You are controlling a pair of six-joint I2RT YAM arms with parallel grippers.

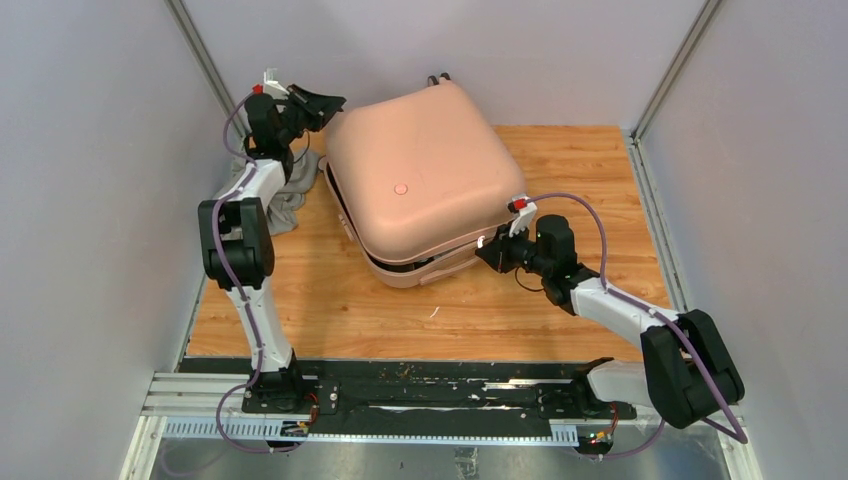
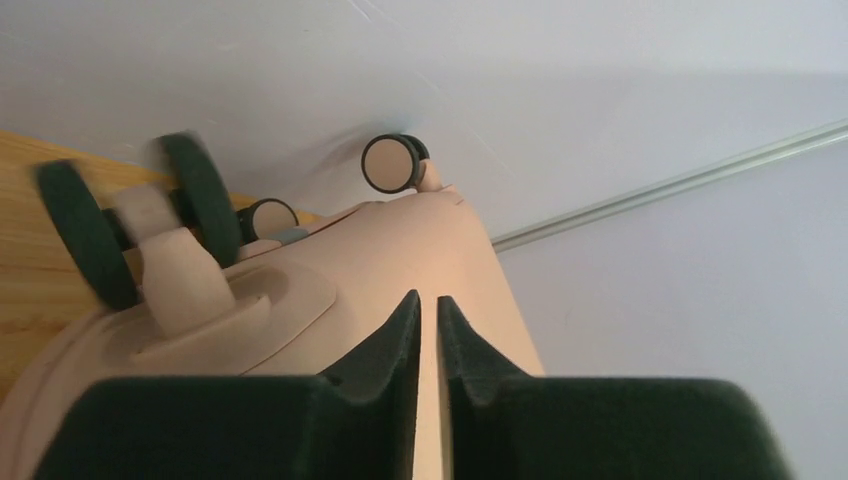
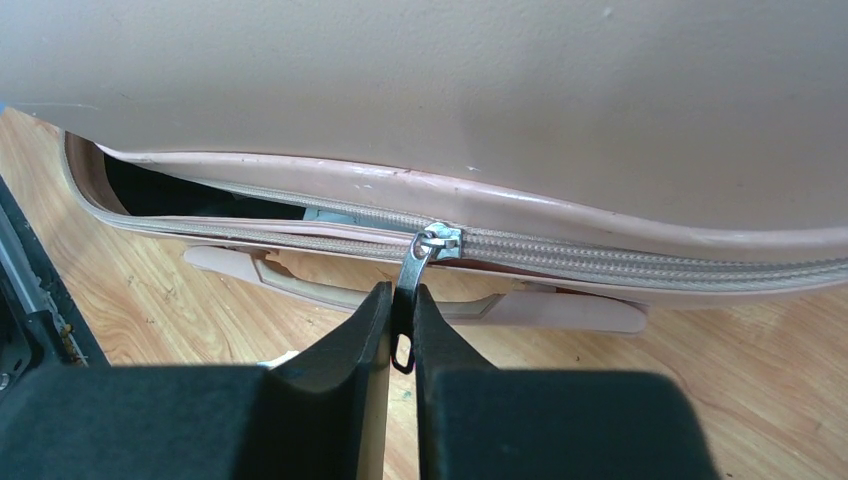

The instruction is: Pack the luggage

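A pink hard-shell suitcase (image 1: 425,170) lies on the wooden floor with its lid down, a dark gap along the near and left edges. My right gripper (image 1: 486,250) is at the near-right edge; in the right wrist view its fingers are shut on the metal zipper pull (image 3: 410,275), beside the slider, with the dark opening to its left. My left gripper (image 1: 330,105) is above the suitcase's far-left corner; in the left wrist view its fingertips (image 2: 400,335) nearly meet over the pink shell, near the wheels (image 2: 388,164), with nothing visible between them.
A grey cloth (image 1: 290,195) lies left of the suitcase. The wooden floor (image 1: 430,325) is clear in front and to the right. White walls stand around, and a rail runs along the front edge.
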